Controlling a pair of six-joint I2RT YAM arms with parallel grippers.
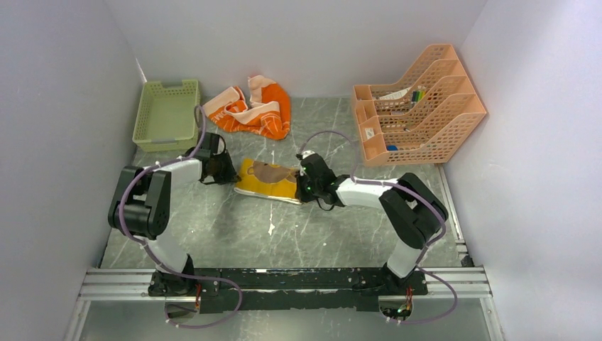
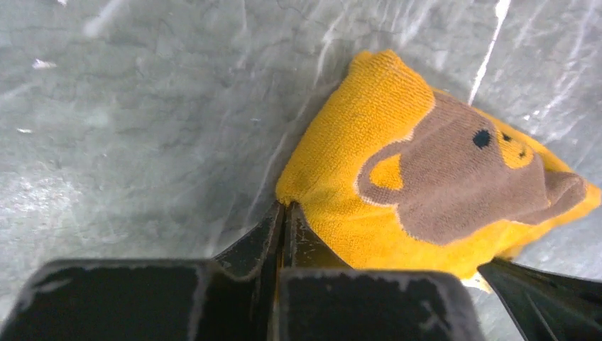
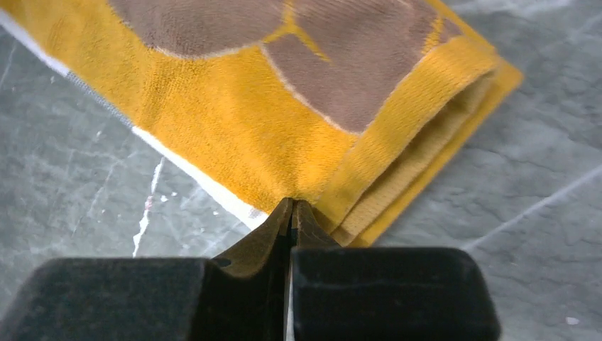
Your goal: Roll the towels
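Note:
A yellow towel (image 1: 266,186) with a brown animal print and white edge lies folded flat in the middle of the table. At its left end my left gripper (image 1: 234,177) is shut, in the left wrist view (image 2: 284,209) pinching the towel's edge. At the right end my right gripper (image 1: 301,186) is down on the towel; in the right wrist view (image 3: 292,206) its fingertips are shut at the folded end, by the white edge. A crumpled orange and white towel (image 1: 263,114) lies behind.
A green basket (image 1: 145,114) stands at the back left, a peach organizer (image 1: 426,128) with pens at the back right, near the walls. The front of the table (image 1: 277,241) is clear.

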